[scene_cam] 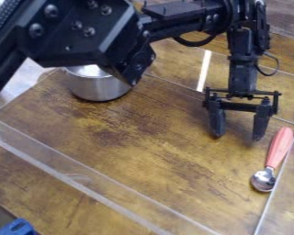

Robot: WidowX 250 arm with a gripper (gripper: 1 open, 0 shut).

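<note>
My gripper (238, 123) hangs open low over the right half of the wooden table, its two dark fingers pointing down with nothing between them. Just to its right and toward the front lies an ice-cream scoop with a red handle (279, 145) and a steel head at its lower end. A steel pot (98, 84) stands at the back left, partly hidden behind my arm.
The middle and front of the wooden table (125, 151) are clear. A blue object (17, 227) sits at the bottom left corner. Clear strips run along the table's left and right sides.
</note>
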